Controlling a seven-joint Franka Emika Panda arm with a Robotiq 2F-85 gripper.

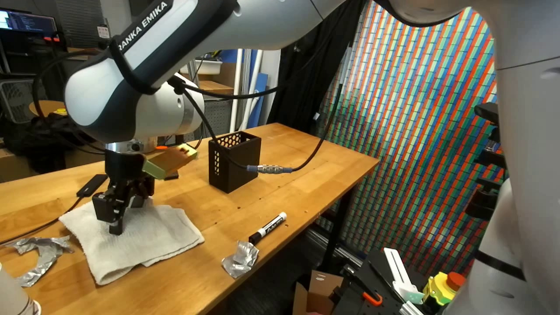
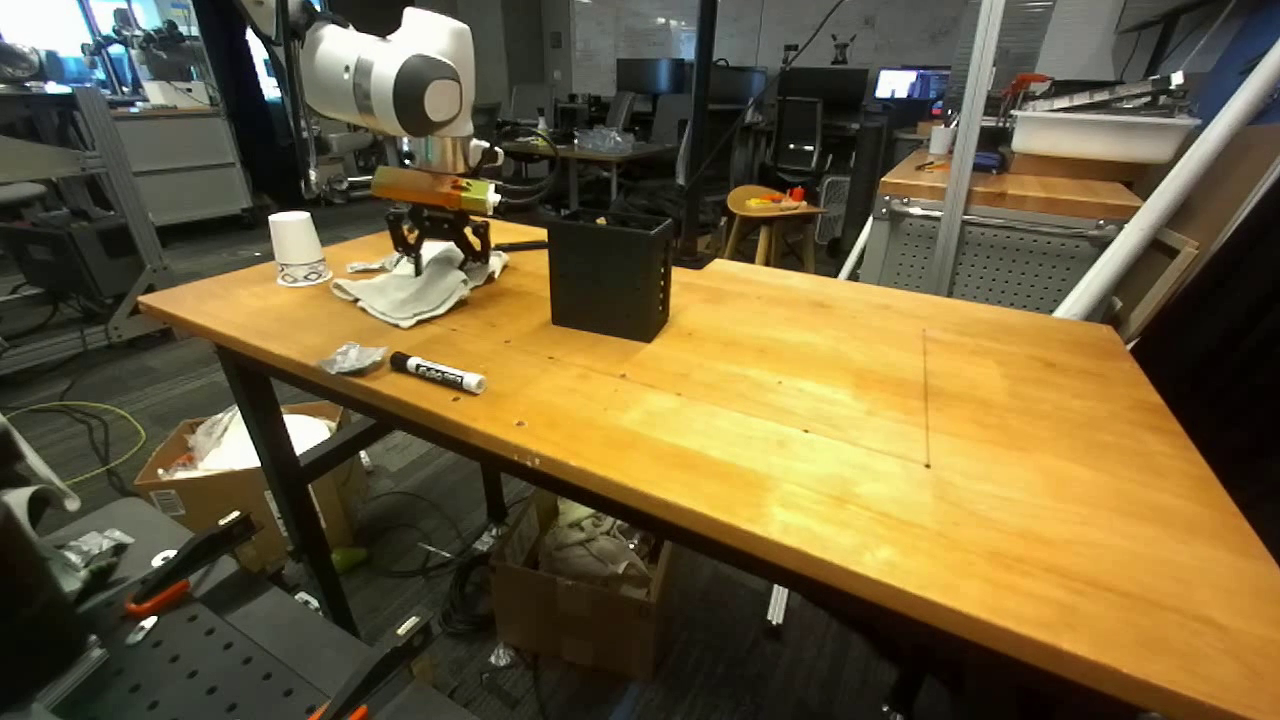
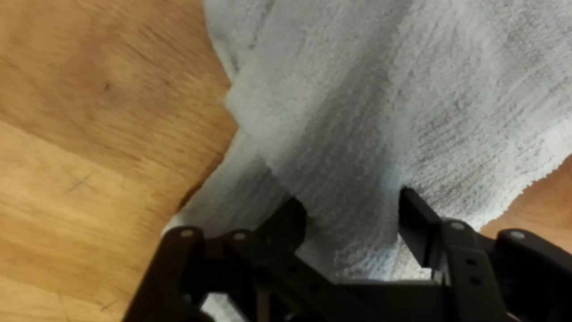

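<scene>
A whitish cloth (image 1: 149,233) lies folded and a bit rumpled on the wooden table. My gripper points down onto it, its fingertips at the fabric. In the wrist view the fingers stand part open, with a raised ridge of the cloth (image 3: 343,177) running between the two dark fingers. Whether the fabric is pinched does not show. From the second exterior view, the gripper (image 2: 441,264) is over the middle of the cloth (image 2: 408,294).
A black perforated box (image 1: 233,162) stands beyond the cloth. Near the front edge lie a marker (image 1: 267,228) and crumpled foil (image 1: 240,259). A foil strip (image 1: 44,257) and a paper cup (image 2: 298,248) are close by. Far table space is clear (image 2: 864,384).
</scene>
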